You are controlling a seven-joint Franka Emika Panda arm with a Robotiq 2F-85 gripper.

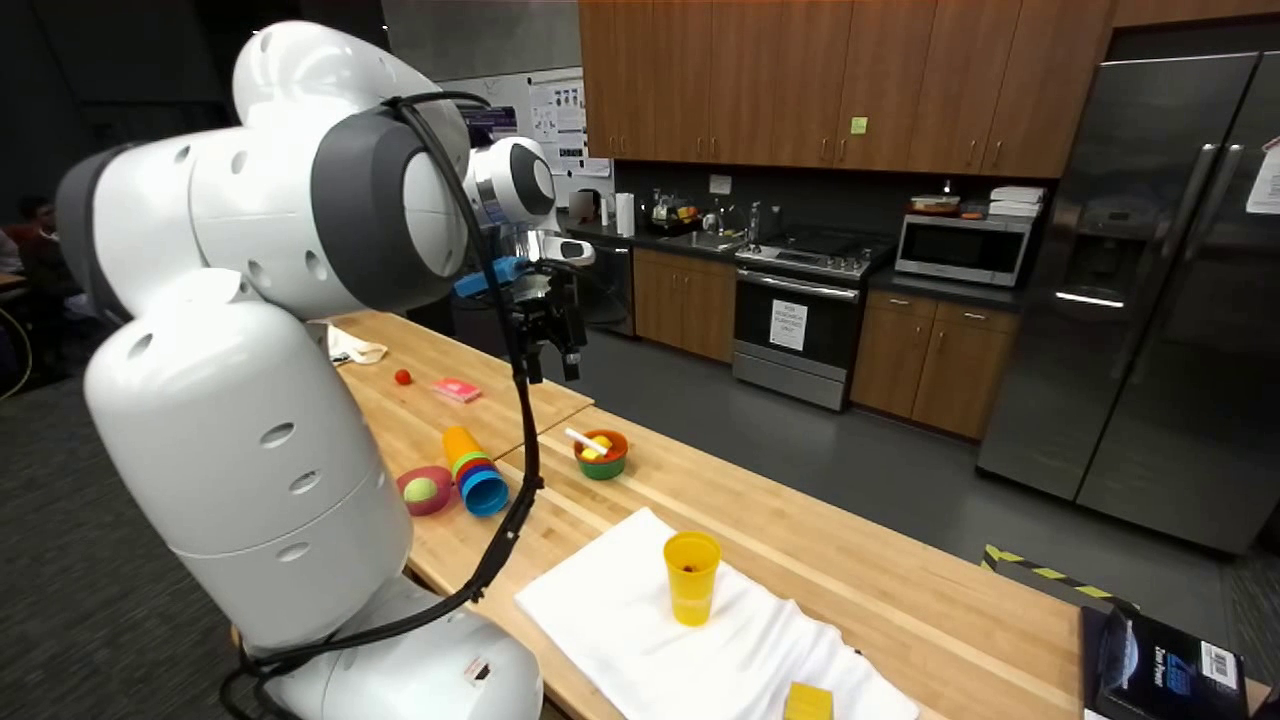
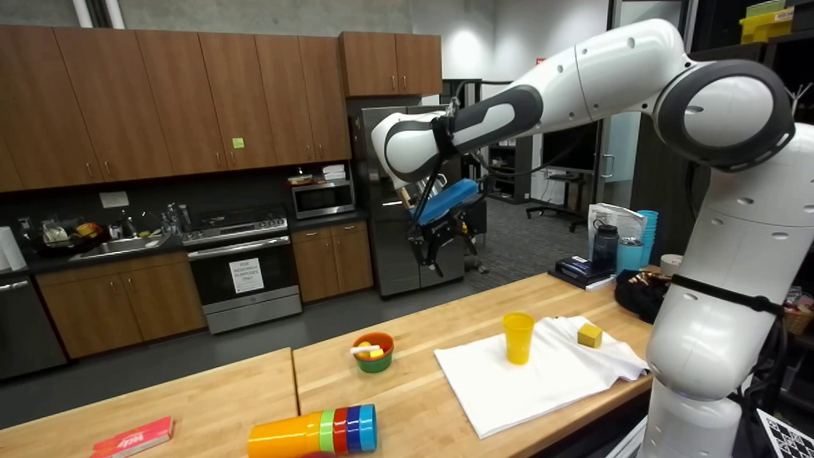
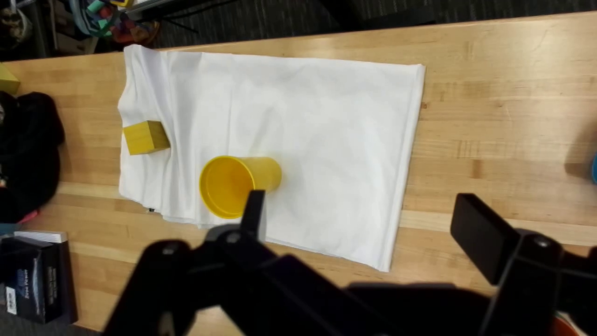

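My gripper is open above the worktop, its two black fingers wide apart and nothing held between them. In exterior view 2 the gripper hangs well clear of the table. A yellow cup stands upright on a white cloth. From the wrist, the cup appears beside the left finger, lower down on the cloth. A yellow block rests on the cloth's rumpled end, apart from the cup. One bowl, orange above green, holds yellow pieces and a white stick.
Nested coloured cups lie on their side against a pink bowl with a ball. Farther off are a red ball and a pink box. A black box sits at the opposite end. Bare wood surrounds the cloth.
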